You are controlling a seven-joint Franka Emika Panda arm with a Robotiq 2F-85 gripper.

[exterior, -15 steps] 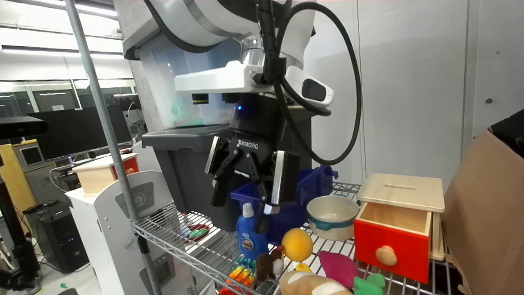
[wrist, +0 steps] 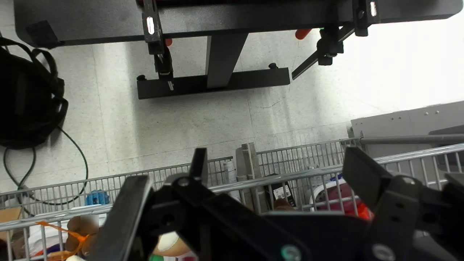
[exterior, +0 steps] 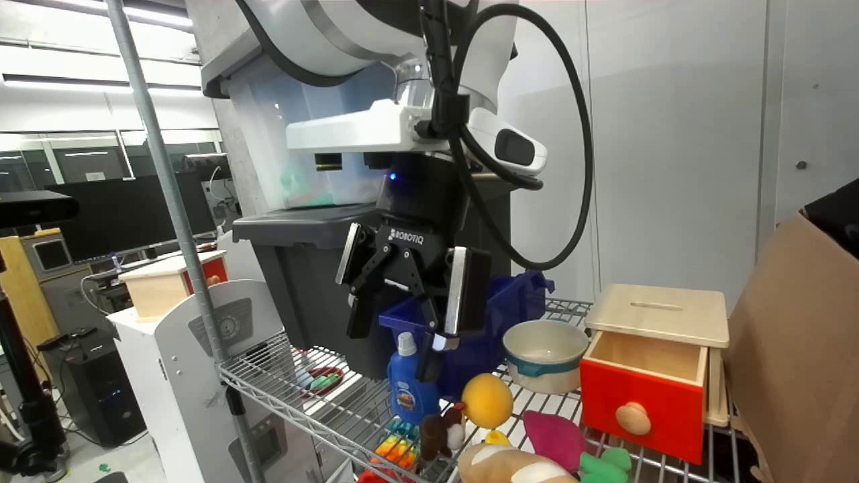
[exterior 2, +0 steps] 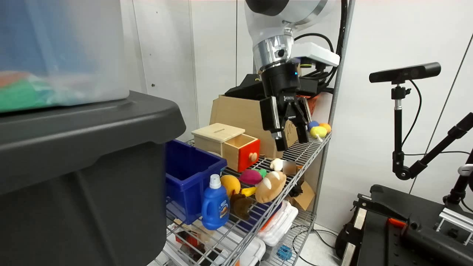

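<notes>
My gripper (exterior: pixel 392 338) hangs above the front of the wire shelf, its fingers spread apart with nothing between them. From the other side, in exterior view 2, the same gripper (exterior 2: pixel 290 144) is higher than the toys. A small wooden box (exterior: pixel 660 306) stands on the shelf with its red-fronted drawer (exterior: pixel 636 410) pulled out and, as far as shows, empty. Beside it sit a cream pot (exterior: pixel 545 354) with a teal band, a blue bin (exterior 2: pixel 190 175) and a blue detergent bottle (exterior 2: pixel 215 204). In the wrist view, the open fingers frame the shelf edge (wrist: pixel 304 177) and floor below.
Plush toys lie along the front: an orange ball (exterior: pixel 488 401), a magenta piece (exterior: pixel 553 439) and a bread loaf (exterior 2: pixel 271 186). A large grey tote (exterior 2: pixel 88 177) and a cardboard box (exterior: pixel 805 346) flank the shelf. Open air lies before the shelf edge.
</notes>
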